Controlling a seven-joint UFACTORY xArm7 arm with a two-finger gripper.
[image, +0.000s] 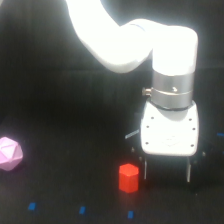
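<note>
A small red block (128, 178) with angled faces sits on the dark surface, left of the gripper in the camera view. My gripper (167, 176) points down from the white arm, its two thin fingers wide apart and nothing visible between them. Its left finger (146, 170) is close to the block's right side; whether they touch cannot be told. At the left edge lies a pink many-sided object (9, 153), well away from the gripper.
Several small blue marks, among them one blue mark (82, 210), lie along the front of the dark surface. Open room stretches between the pink object and the red block.
</note>
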